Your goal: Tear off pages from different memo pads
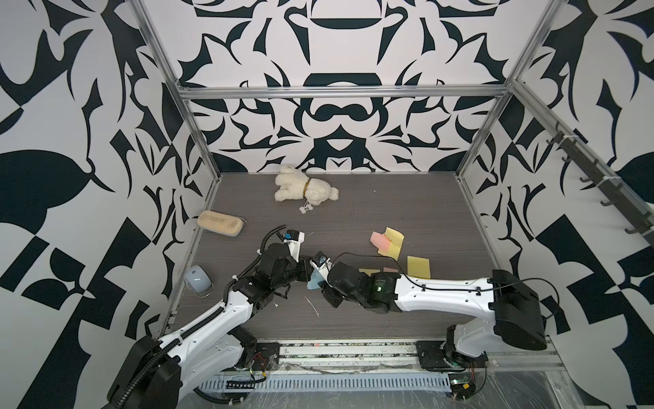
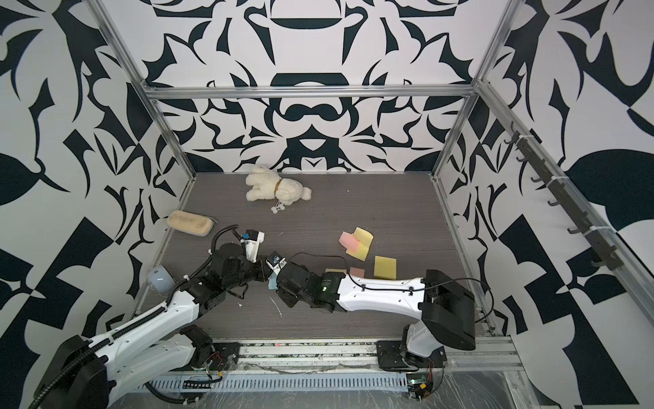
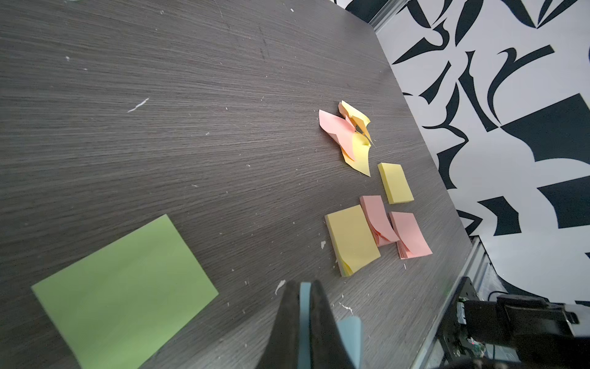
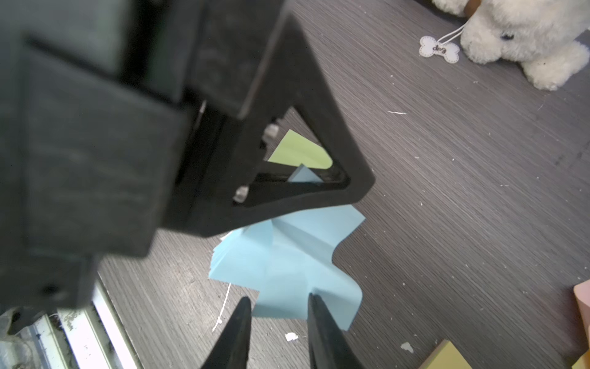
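In the left wrist view my left gripper is shut on the edge of a blue memo pad, seen as a thin strip between the black fingers. The right wrist view shows the pad's curled, bent sheets hanging below the left finger. My right gripper stands part open, its two tips apart at the sheets' lower edge; whether they touch the paper, I cannot tell. A green pad lies flat on the table. Farther right are yellow pads and pink pads.
Loose pink and yellow pages lie crumpled behind the pads. A white plush dog rests at the back, with a tan brush and a grey mouse-shaped object at the left edge. The table's back right is clear.
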